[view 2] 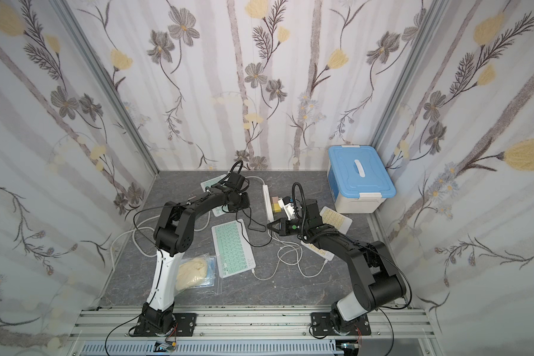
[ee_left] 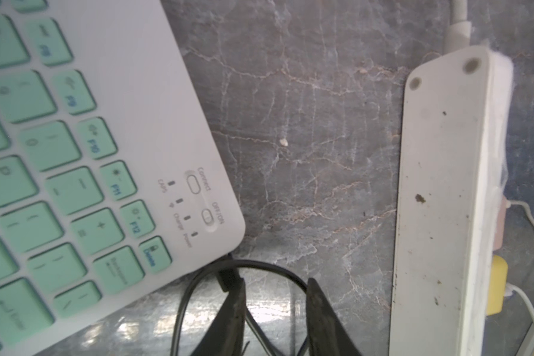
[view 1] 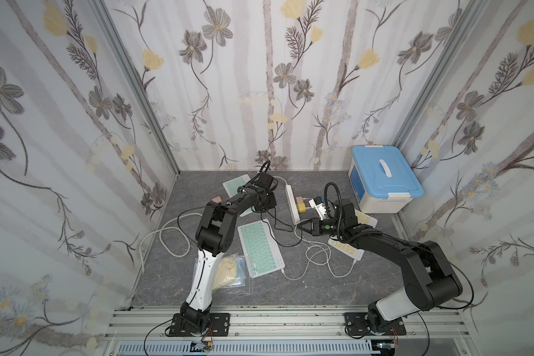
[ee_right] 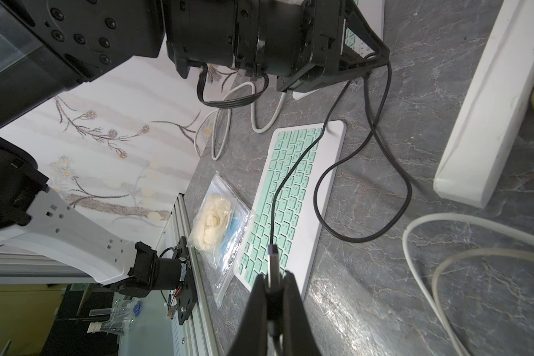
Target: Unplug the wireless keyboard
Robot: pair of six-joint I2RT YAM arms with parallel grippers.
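A mint-keyed keyboard (ee_left: 124, 106) at the back left has a black cable (ee_left: 279, 267) with a plug (ee_left: 228, 276) at its edge. My left gripper is over that plug and cable loop, fingers apart. My right gripper is shut on a black connector (ee_right: 273, 267) of a black cable, held to the right of a second mint-keyed keyboard, above the table by the front end of the power strip (ee_right: 486, 118).
A power strip with adapters stands in the middle. A cream keyboard (view 1: 362, 219) and a blue-lidded box (view 1: 385, 178) are at right. A bagged item (view 1: 225, 273) lies front left, with white cables (view 1: 172, 231) around.
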